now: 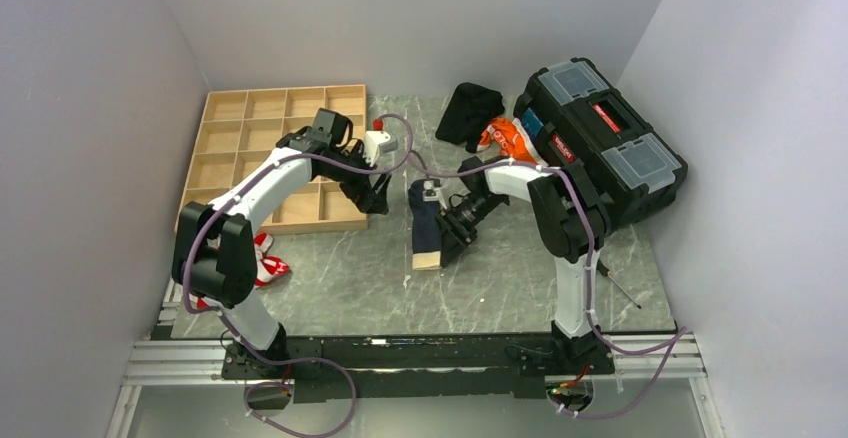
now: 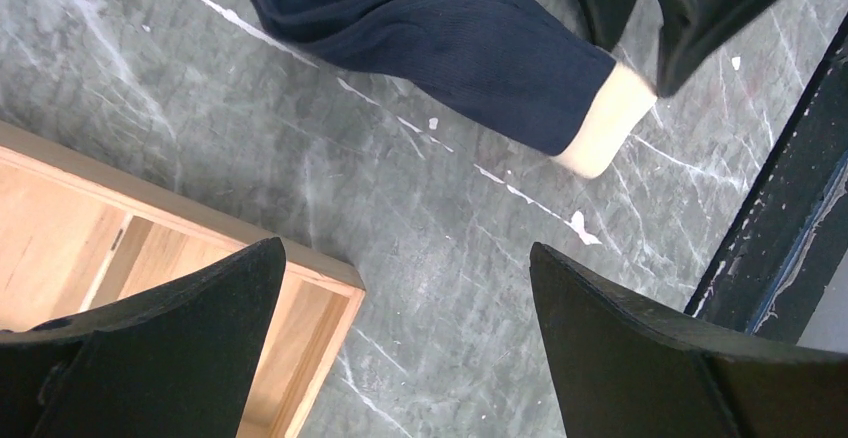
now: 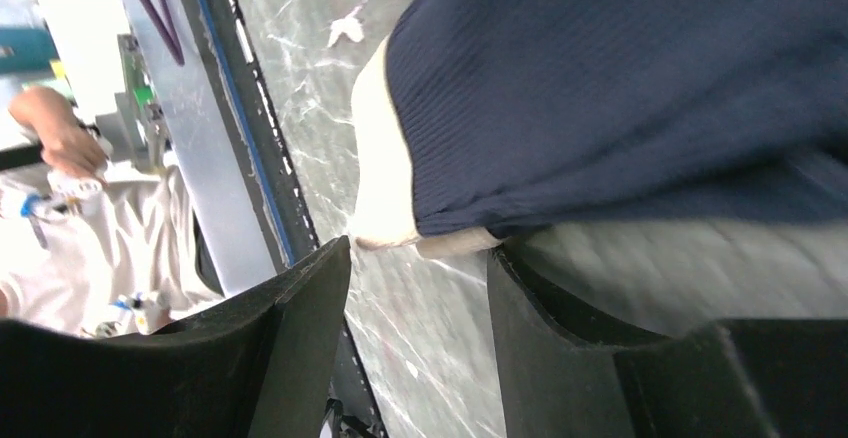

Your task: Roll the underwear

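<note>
A long folded strip of navy underwear [image 1: 425,220] with a cream end band [image 1: 427,260] lies between my arms, band toward the front edge. In the right wrist view, my right gripper is part open at the band's edge; whether cloth is caught between its fingers cannot be told. Its dark fingers [image 2: 690,18] also appear beside the band in the left wrist view. My left gripper [image 1: 378,200] hangs open and empty, left of the underwear, by the wooden box's corner.
An empty wooden compartment box [image 1: 225,138] stands at the back left, with red and white cloth [image 1: 268,261] in front of it. Black cloth [image 1: 468,113], orange cloth [image 1: 510,138] and a black toolbox [image 1: 605,138] fill the back right. The front middle is clear.
</note>
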